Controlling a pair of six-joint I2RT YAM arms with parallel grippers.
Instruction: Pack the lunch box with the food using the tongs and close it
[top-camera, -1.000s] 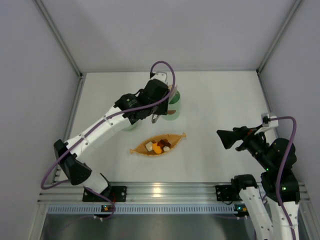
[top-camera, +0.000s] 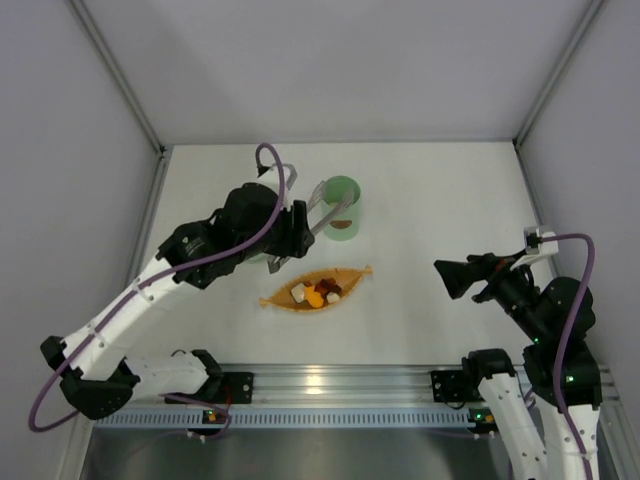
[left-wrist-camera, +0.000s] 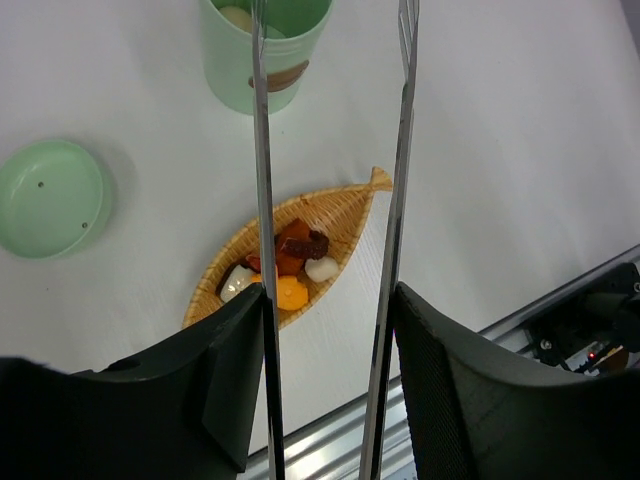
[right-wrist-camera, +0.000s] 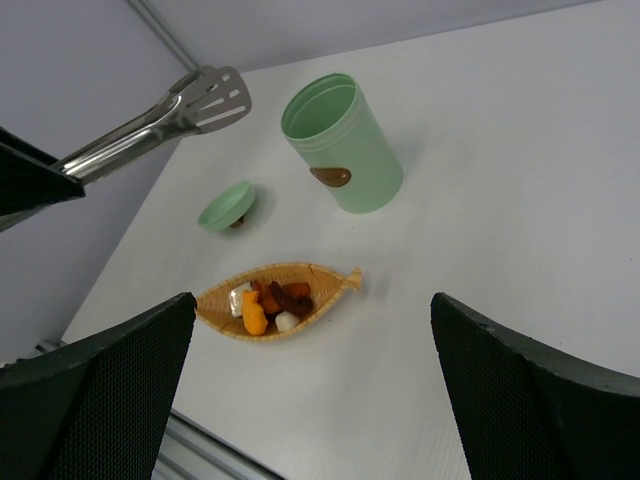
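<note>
A light green cup (top-camera: 342, 222) with a brown patch stands upright and uncovered at the back; in the left wrist view a pale round piece (left-wrist-camera: 237, 17) lies inside it. A small green dish (left-wrist-camera: 48, 198) sits to its left, mostly hidden by the left arm from above. Nearer the front, a woven fish-shaped basket (top-camera: 330, 277) holds several food pieces, among them an orange one (right-wrist-camera: 254, 317). My left gripper (top-camera: 332, 198) has its long slotted fingers spread beside and above the cup, nothing between them. Off to the right hangs my right gripper (top-camera: 450, 278), open and empty.
White table (top-camera: 445, 200) lies clear between the cup and the right arm. A metal rail (top-camera: 340, 377) runs along the front edge, and grey walls close in the sides and back.
My left gripper has moved left and forward from over the cup, so more of the cup shows. The right arm, cup and basket have stayed put.
</note>
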